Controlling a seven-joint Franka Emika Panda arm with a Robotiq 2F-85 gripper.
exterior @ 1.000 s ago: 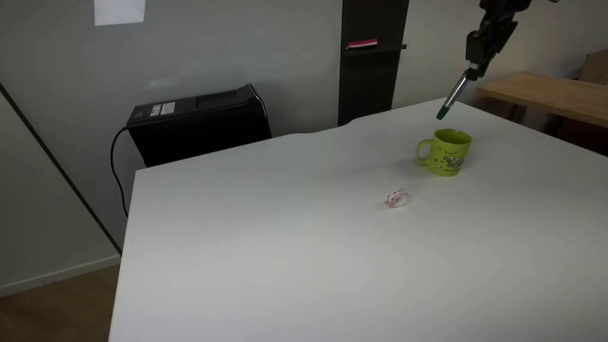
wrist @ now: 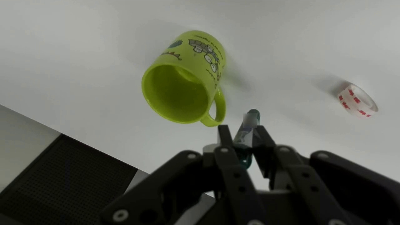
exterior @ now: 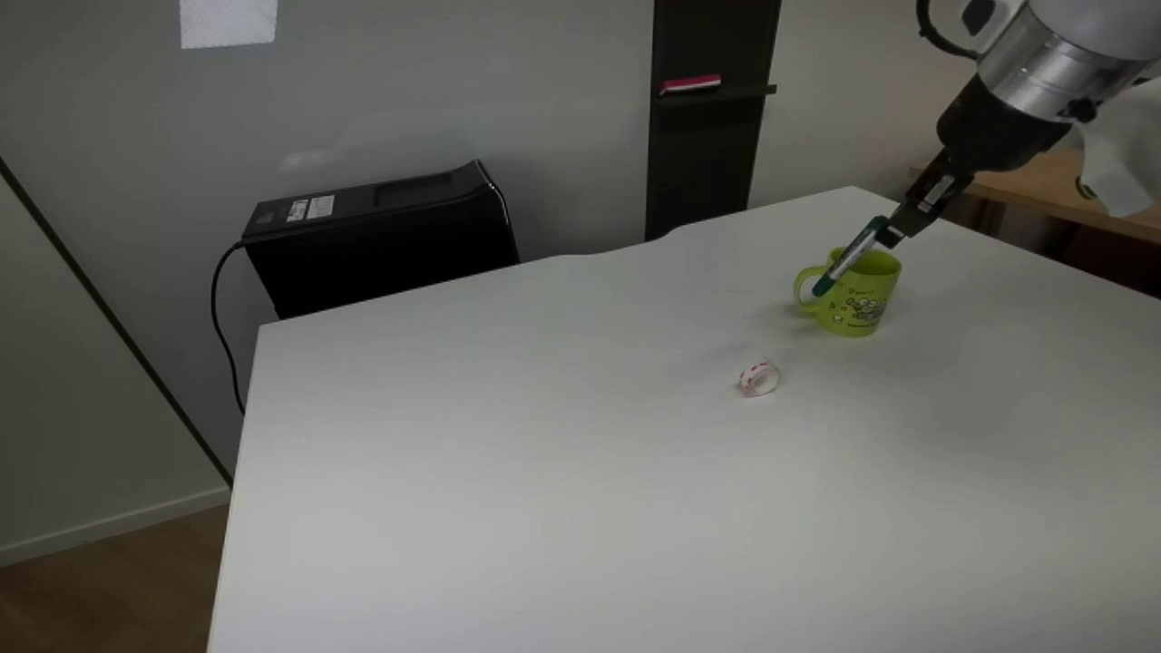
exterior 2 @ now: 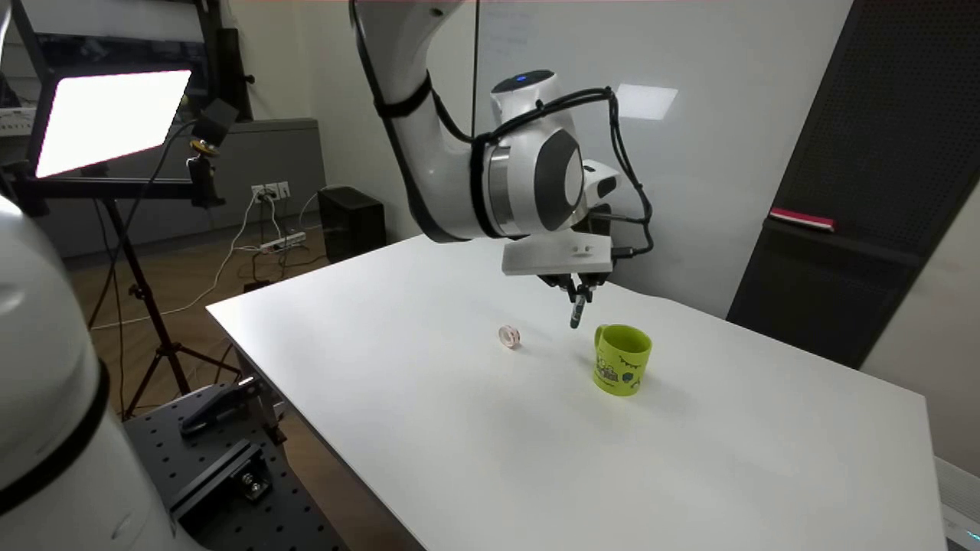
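My gripper is shut on a marker (wrist: pixel 245 135) with a clear barrel and dark green ends. In exterior view 1 the marker (exterior: pixel 851 258) slants down and crosses in front of the mug's rim. The upright lime-green mug (wrist: pixel 176 95) has cartoon prints and a handle; its inside looks empty in the wrist view. From exterior view 2, the marker (exterior 2: pixel 576 311) hangs above the table, to the left of the mug (exterior 2: pixel 622 360) and apart from it. My gripper (exterior 2: pixel 579 290) stays higher than the mug's rim there.
A small tape roll (exterior: pixel 759 379) with red marks lies on the white table (exterior: pixel 490 468), a short way from the mug's handle side. Most of the tabletop is bare. A dark panel (exterior 2: pixel 827 184) stands behind the far edge.
The gripper has come down with the marker still held, bringing it from above the mug to overlap the rim in exterior view 1. Mug and tape have not moved.
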